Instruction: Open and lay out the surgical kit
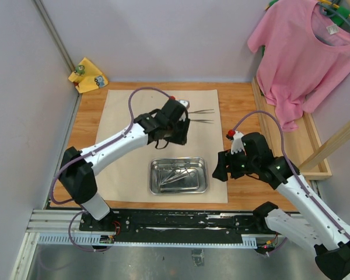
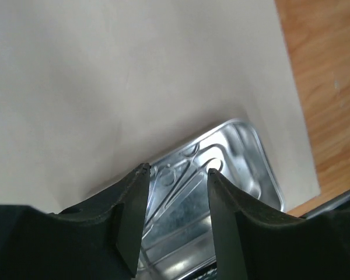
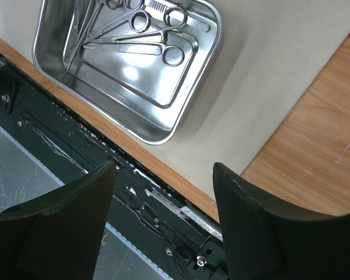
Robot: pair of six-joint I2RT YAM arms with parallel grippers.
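A steel tray [image 1: 178, 184] holding several scissor-like instruments [image 3: 139, 21] lies on a beige sheet [image 1: 128, 181] near the table's front edge. Toward the back of the sheet are thin metal instruments [image 1: 200, 121], partly hidden behind my left arm. My left gripper [image 1: 178, 134] hangs above the middle of the sheet; in the left wrist view its fingers stand apart over the tray [image 2: 256, 157], with nothing held visible between them. My right gripper [image 1: 220, 170] is just right of the tray, fingers apart and empty, over the sheet's edge in the right wrist view.
A pink shirt [image 1: 303, 46] hangs at the back right above a wooden frame [image 1: 309, 169]. A yellow cloth [image 1: 87, 76] sits at the back left. Bare wood borders the sheet on both sides.
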